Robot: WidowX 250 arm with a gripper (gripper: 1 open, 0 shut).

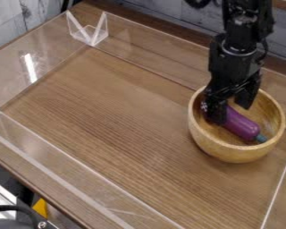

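Observation:
My black gripper [225, 100] reaches down into a wooden bowl [239, 151] at the right, its fingers open near the left, upper end of a purple eggplant-like object [241, 125] lying inside. The object has a teal tip toward the lower right. Whether the fingertips touch it is hard to tell.
The wooden table [92, 125] is clear across the middle and left. A clear plastic corner piece stands at the back left. A wall runs along the back.

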